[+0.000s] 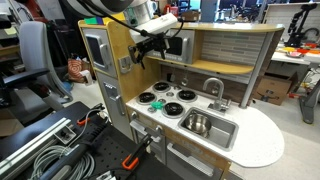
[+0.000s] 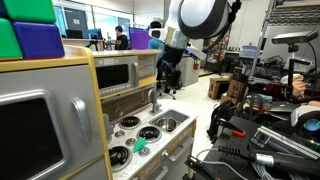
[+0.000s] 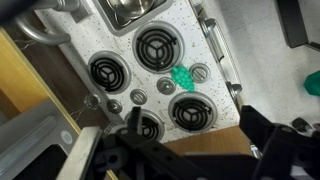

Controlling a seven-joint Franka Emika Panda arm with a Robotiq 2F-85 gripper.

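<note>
A small green object, perhaps cloth or a toy, lies on the white stovetop between the burners, near the front knobs. The wrist view shows the same green object as a crumpled shape beside a coil burner. High above the stove, my gripper points downward with its fingers spread apart and nothing between them. Exterior view 2 has the gripper in front of the cabinet side, well clear of the counter. A metal pot sits in the sink.
A faucet rises behind the sink. A shelf cabinet with a microwave stands along the back of the stove. To the right, the round white counter end is bare. Cables lie at the front left.
</note>
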